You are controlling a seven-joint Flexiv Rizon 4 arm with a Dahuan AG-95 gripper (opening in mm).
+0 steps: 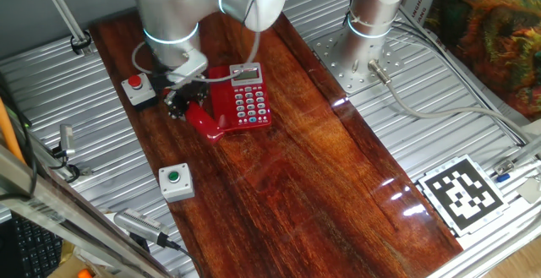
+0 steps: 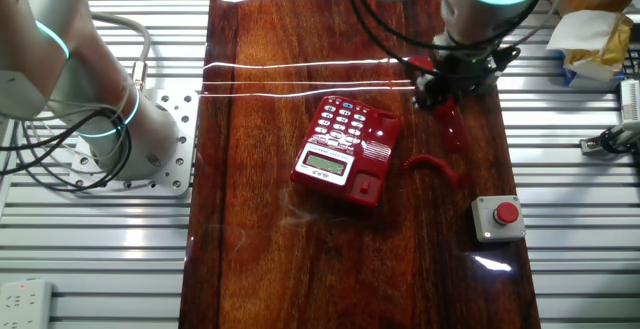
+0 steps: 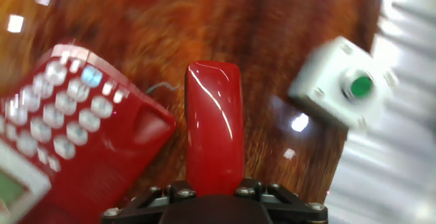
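Observation:
A red telephone base (image 1: 242,96) with white keys and a small screen lies on the dark wooden board; exterior view 2 shows the base (image 2: 347,150) too, its handset cradle bare. Beside it, my gripper (image 1: 188,100) is shut on the red handset (image 1: 204,122), which is tilted with its free end by the base's near left corner. In the wrist view the handset (image 3: 214,125) reaches straight out from between the fingers, the phone base (image 3: 75,132) to its left. Exterior view 1 leaves unclear whether handset and base touch.
A box with a green button (image 1: 176,182) stands near the board's left edge. Another with a red button (image 2: 498,218) is close to the gripper. The wooden board (image 1: 313,185) is clear toward the front right.

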